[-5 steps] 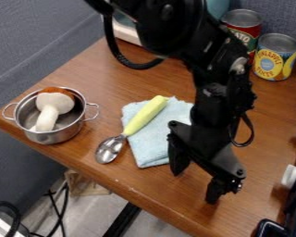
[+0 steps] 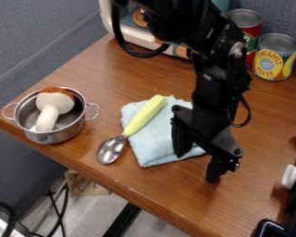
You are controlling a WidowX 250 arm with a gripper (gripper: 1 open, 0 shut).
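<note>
The black gripper [image 2: 202, 162] hangs low over the wooden table [image 2: 213, 208], just right of a light blue cloth [image 2: 157, 146]; whether it is open or shut is hard to make out. A spoon [image 2: 111, 148] with a yellow handle lies diagonally on the cloth's left side. At the left stands a steel pot [image 2: 58, 130] with a white object [image 2: 49, 109] and something orange-red inside.
Two cans [image 2: 277, 57] stand at the back right, a white appliance behind the arm. A black item with white knobs [image 2: 290, 177] lines the right edge. The table's near middle is clear.
The gripper has risen slightly and shifted back, away from the near edge of the table. The cloth, spoon and pot look unchanged.
</note>
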